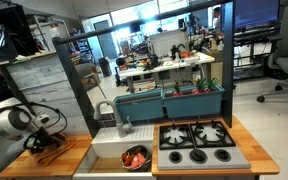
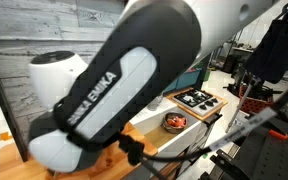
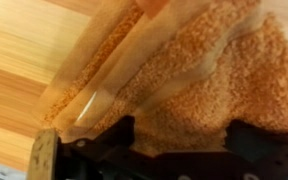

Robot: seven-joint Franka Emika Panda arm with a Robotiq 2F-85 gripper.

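An orange-brown towel (image 3: 209, 75) fills much of the wrist view, folded and creased over the wooden counter. In exterior view 1 the towel (image 1: 50, 154) lies bunched on the counter's left end. My gripper is open at the towel, its dark fingertips apart at the bottom of the wrist view with towel showing between them. Whether the fingers touch the cloth I cannot tell. In exterior view 2 the white arm covers much of the towel (image 2: 106, 163).
Right of the towel is a white sink (image 1: 110, 148) holding a metal bowl (image 1: 136, 158) with reddish contents. Beyond it stands a gas stove (image 1: 196, 144). A grey wooden panel (image 1: 52, 92) rises behind the arm. Bare counter (image 1: 76, 147) lies between towel and sink.
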